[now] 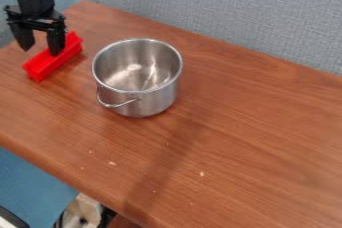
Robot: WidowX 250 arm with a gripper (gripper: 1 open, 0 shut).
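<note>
My black gripper (39, 40) hangs at the top left, open, its fingers over a red oblong block (48, 64) on the wooden table (227, 152). The block lies near the table's left edge; whether a finger touches it I cannot tell. A steel pot (138, 90) with a wire handle stands just to the right of the block.
The right and front of the table are clear apart from small light specks. A grey padded wall (234, 12) runs along the back. Past the left edge is a blue floor, with some unclear objects at the bottom left.
</note>
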